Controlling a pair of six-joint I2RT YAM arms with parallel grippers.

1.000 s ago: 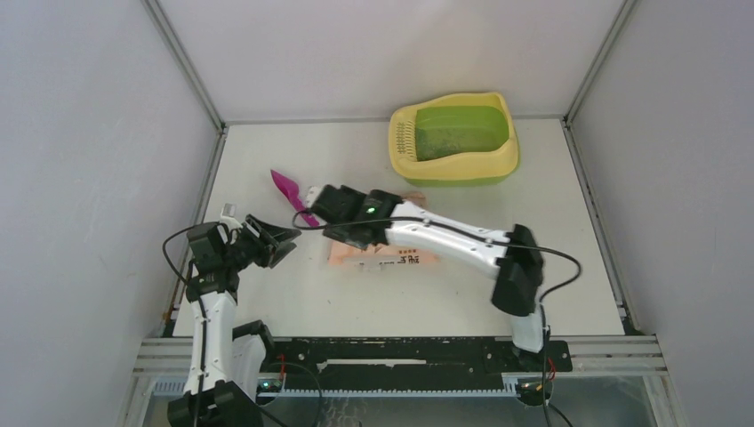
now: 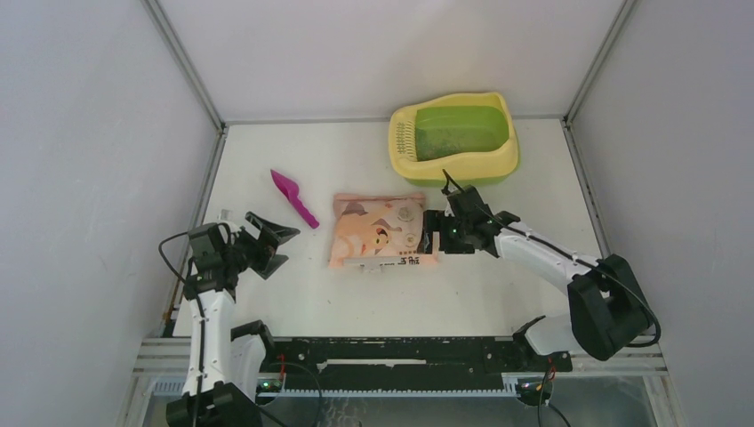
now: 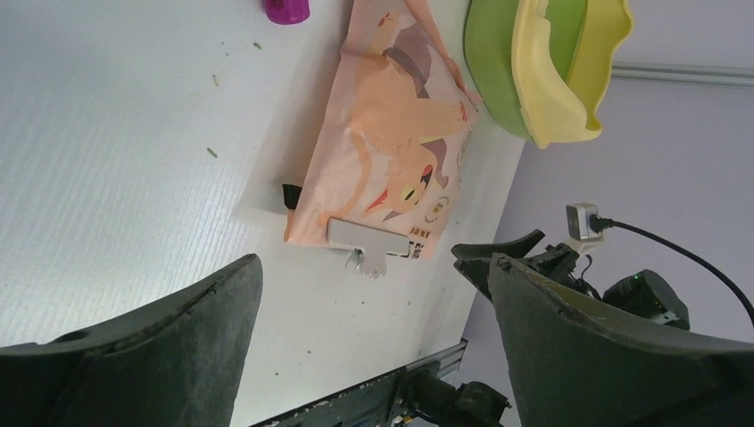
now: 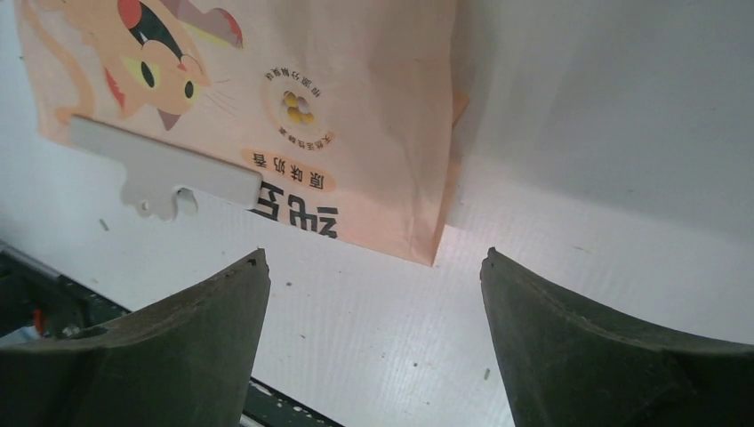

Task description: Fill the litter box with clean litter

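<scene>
A peach-coloured litter bag (image 2: pixel 378 229) with a cat print lies flat in the middle of the table. Along its front edge sits a white clip (image 4: pixel 164 165). At the back right stands the litter box (image 2: pixel 409 156), yellow-rimmed and green inside, with some dark specks on its floor. My right gripper (image 2: pixel 429 231) is open at the bag's right edge; in the right wrist view the bag's corner shows beyond its spread fingers (image 4: pixel 569 342). Over the left side of the table my left gripper (image 2: pixel 283 247) stands open, empty and apart from the bag.
A magenta scoop (image 2: pixel 293 197) rests on the table left of the bag. Small crumbs (image 3: pixel 212 152) are scattered on the white surface. Free room lies in front of the bag and at the table's right; walls enclose the back and sides.
The right arm has swung from over the scoop and bag to the bag's right edge, uncovering most of the bag. My left gripper's fingers have spread wider; bag, scoop and box have stayed put.
</scene>
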